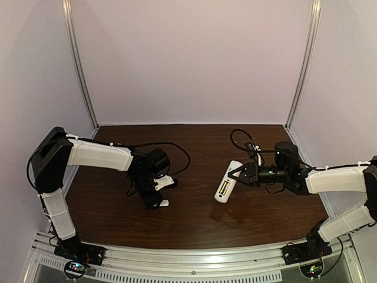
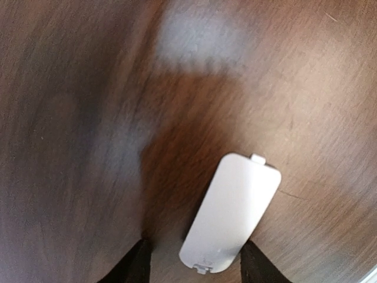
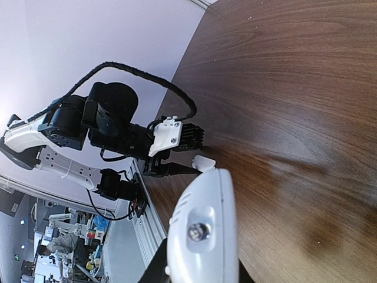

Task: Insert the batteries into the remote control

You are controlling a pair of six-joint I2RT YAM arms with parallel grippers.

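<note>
My right gripper point(image 1: 237, 174) is shut on the white remote point(image 1: 225, 188), held tilted with its open battery compartment showing batteries inside; its end fills the bottom of the right wrist view point(image 3: 200, 242). My left gripper is down at the table, fingers part open on either side of the small white battery cover point(image 2: 230, 209), one finger close against its edge; whether it grips it I cannot tell. In the top view the cover point(image 1: 164, 203) peeks out under that gripper.
The dark wooden table point(image 1: 277, 224) is otherwise clear. Side walls and a back wall enclose it, with a metal rail point(image 1: 194, 253) along the front edge.
</note>
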